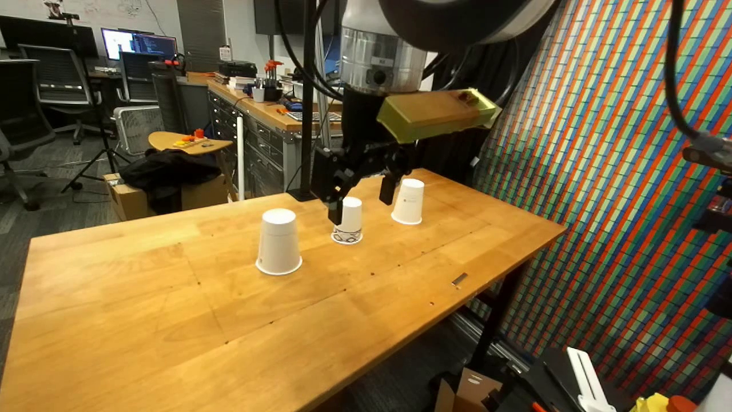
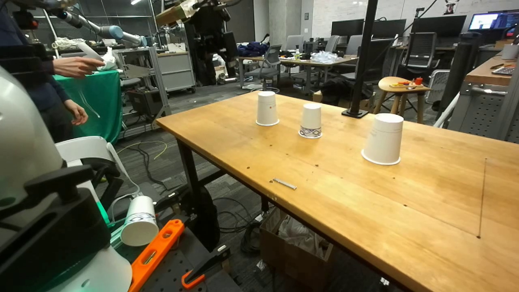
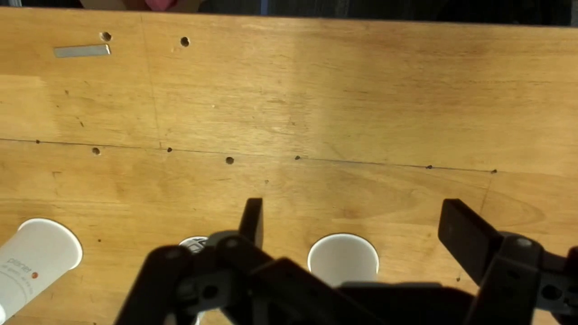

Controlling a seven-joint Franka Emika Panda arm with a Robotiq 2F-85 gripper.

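Three white paper cups stand upside down in a spread-out row on the wooden table. The larger plain cup is leftmost in exterior view 1; the smaller cup with a dark patterned band is in the middle; a cup with a small red dot and print is at the other end. My gripper hangs above the table, its fingers wide apart and empty. In the wrist view, the plain cup appears between the fingers, below them, partly covered. One finger mostly hides the patterned cup.
A short metal strip lies near the table's edge. A black post rises at the opposite edge, near the cups. Much of the tabletop is bare. Off the table, another patterned cup lies beside an orange level.
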